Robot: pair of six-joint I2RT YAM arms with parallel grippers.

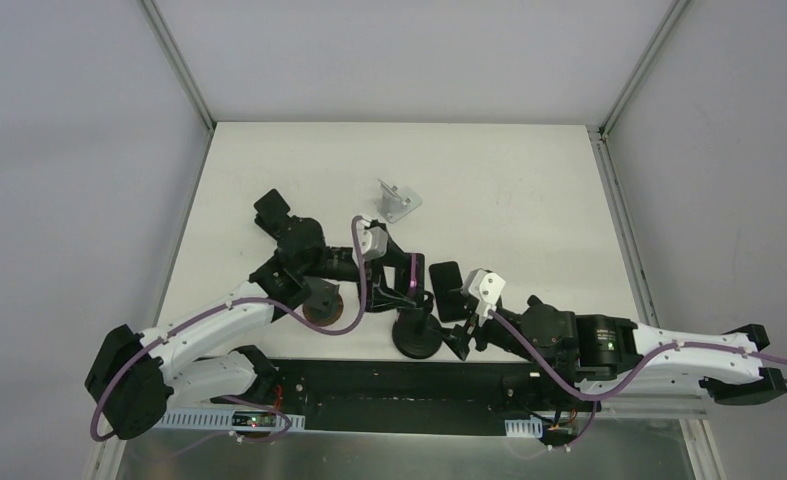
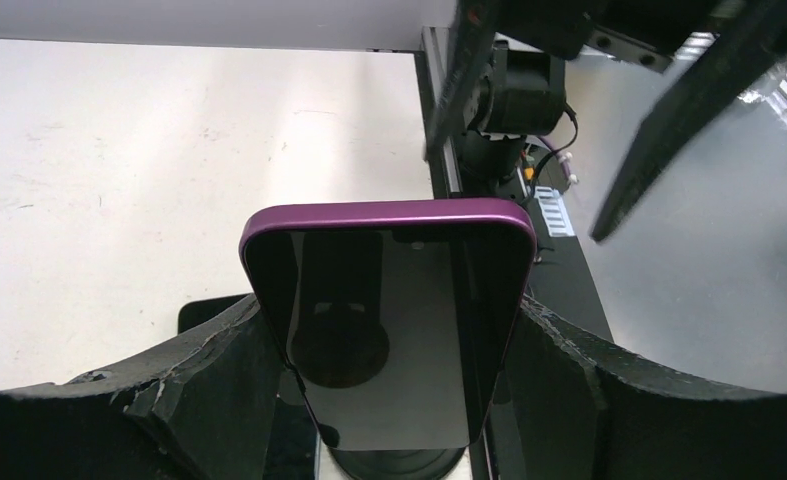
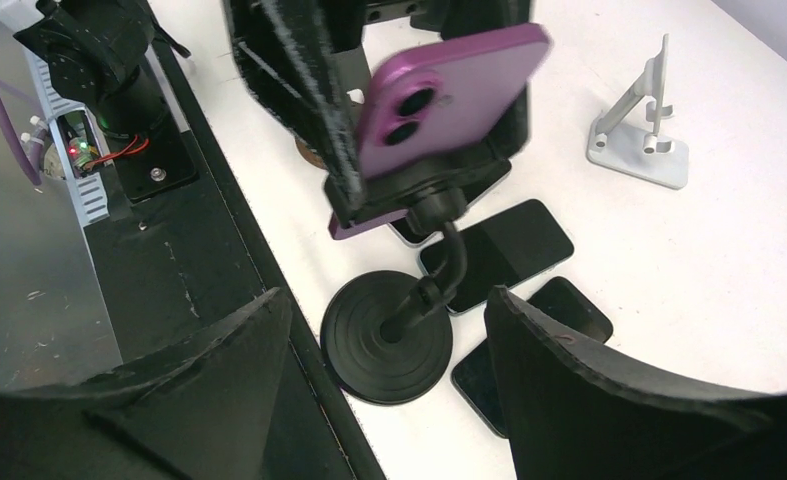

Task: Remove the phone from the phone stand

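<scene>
A purple-edged phone (image 3: 451, 95) stands raised in the holder of the black phone stand (image 3: 387, 335), whose round base is below it. My left gripper is closed across the phone's width, one finger (image 2: 244, 350) against each side edge. From the right wrist view the phone's back with two camera lenses faces me, its lower end still at the holder. Just right of the stand's base, my right gripper (image 1: 452, 336) is open and its fingers (image 3: 259, 335) have nothing between them. Whether the base rests fully on the table cannot be told.
Black slabs like phones lie flat near the stand, one to its right (image 1: 446, 285) and another partly under my left gripper. A silver stand (image 1: 397, 200) is farther back and a black stand (image 1: 273, 210) at the left. Table space at the back right is clear.
</scene>
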